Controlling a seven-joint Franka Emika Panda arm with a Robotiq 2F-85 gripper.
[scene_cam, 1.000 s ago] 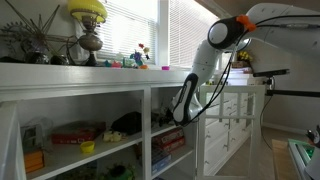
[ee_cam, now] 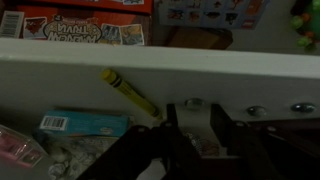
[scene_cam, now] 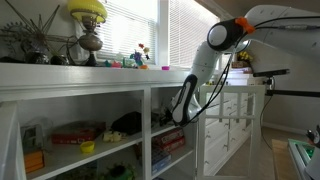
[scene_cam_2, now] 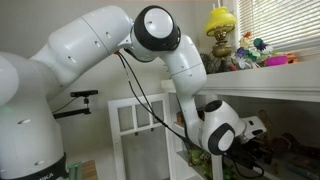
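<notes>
In the wrist view, my gripper is open, its two dark fingers apart at the bottom centre. A pale shelf edge runs across in front of them, with a small round metal piece just beyond the gap. Left of the fingers a yellow crayon lies slanted against that edge. No held object can be made out in the dim picture. From outside, the arm reaches down into the white shelf unit. In the second exterior view the gripper is at the shelf opening, its fingertips hard to make out.
Game boxes lie beyond the edge, and a blue box sits lower left. More round metal pieces line the edge at right. A shelf divider stands left of the arm; a lamp and flowers stand on top.
</notes>
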